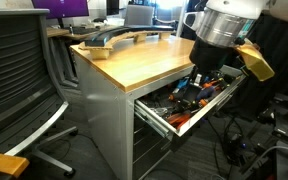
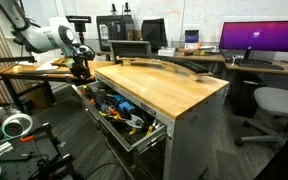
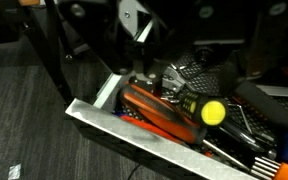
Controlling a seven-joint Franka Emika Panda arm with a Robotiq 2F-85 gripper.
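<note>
My gripper [image 1: 196,84] is tilted over the open drawer [image 1: 156,121], low and close to the tools in it. In exterior view 2 the gripper [image 2: 81,72] is a small dark shape at the drawer's far end. The wrist view has its dark fingers along the top, above an orange and black handled tool [image 3: 162,113] lying just inside the metal drawer edge. A yellow-ended tool [image 3: 213,112] lies beside that handle. How far apart the fingertips stand, and whether anything is between them, is hidden in the dark.
The drawer belongs to a grey cabinet [image 2: 184,145] with a wooden top [image 1: 139,64]. Assorted tools crowd the drawer. An office chair [image 1: 26,75] stands left of the cabinet, and a person [image 2: 56,48] is at the far left in exterior view 2.
</note>
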